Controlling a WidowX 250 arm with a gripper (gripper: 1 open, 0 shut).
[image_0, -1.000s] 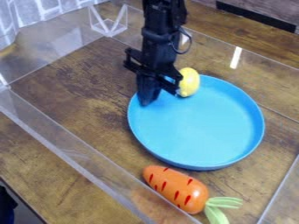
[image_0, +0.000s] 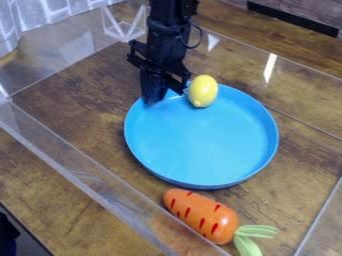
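Observation:
My black gripper (image_0: 158, 85) is low at the upper-left rim of a round blue plate (image_0: 201, 140), its fingertips touching or very near the rim. It looks shut, with nothing visible between its fingers, though the dark shapes are hard to separate. A yellow egg-shaped object (image_0: 203, 90) rests at the plate's back edge, just right of the gripper. An orange toy carrot (image_0: 198, 212) with red stripes and pale green leaves lies in front of the plate.
The wooden surface (image_0: 74, 105) has free room left of the plate and a narrower strip to its right. Clear walls (image_0: 100, 190) border the area at the front left and elsewhere.
The plate has moved left, carrying or accompanied by the yellow object. My gripper has moved left along with them. The carrot is unmoved.

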